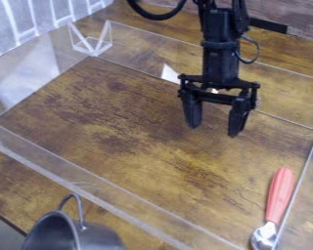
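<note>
My black gripper (214,120) hangs from the top centre over the wooden floor of a clear-walled enclosure, its fingers open with nothing visible between them. To its right and nearer the camera lies a utensil with a pink-red handle (281,191) and a metal head at the lower end. At the bottom left stands a steel pot (70,237) with a loop handle, partly cut off by the frame.
Transparent walls run around the work area, along the left (28,73), the back and the right. The middle and left of the wooden floor (101,127) are otherwise clear. A white rack shows at the top left.
</note>
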